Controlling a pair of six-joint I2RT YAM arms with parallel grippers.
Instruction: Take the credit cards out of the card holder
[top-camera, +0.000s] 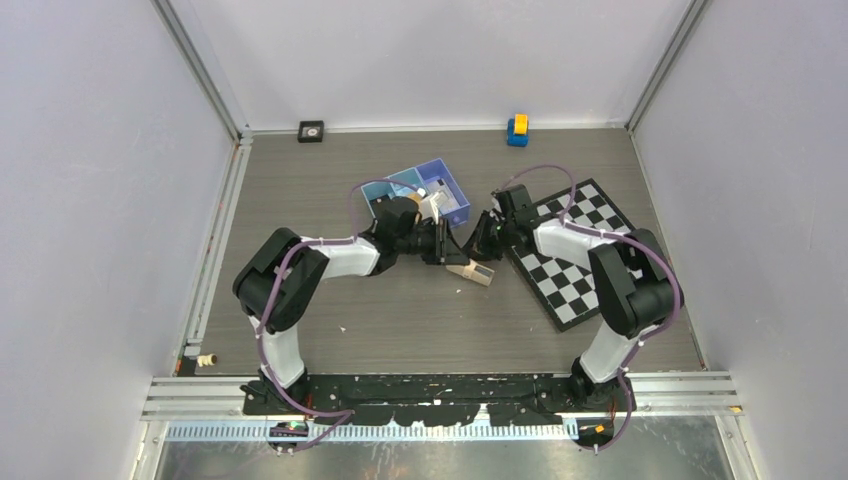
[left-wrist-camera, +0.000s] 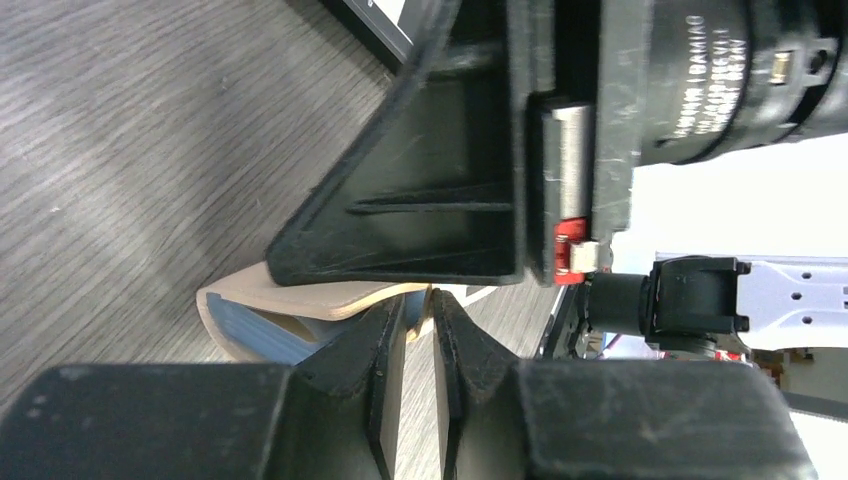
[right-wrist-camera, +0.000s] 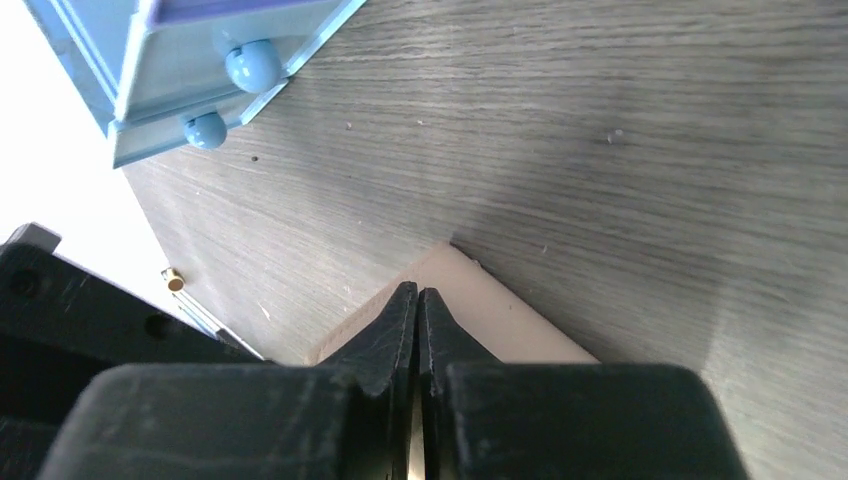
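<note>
The tan card holder (top-camera: 480, 274) angles out from the tips of my left gripper (top-camera: 460, 261), low over the table. In the left wrist view the holder (left-wrist-camera: 285, 291) shows a gaping mouth with blue inside; whether that blue is lining or a card I cannot tell. Its near end sits between the close-set fingertips of the left gripper. My right gripper (top-camera: 477, 253) is at the holder's upper side, its tips together. In the right wrist view the holder (right-wrist-camera: 475, 305) lies behind the right gripper, with nothing visible between those fingers.
A blue divided box (top-camera: 462, 212) stands just behind the grippers. The black-and-white board (top-camera: 570, 290) lies under and beside the right arm. Near the back wall are a small black square (top-camera: 311, 131) and a blue-yellow toy (top-camera: 517, 131). At the front of the table a small cream-colored piece lies in the left corner.
</note>
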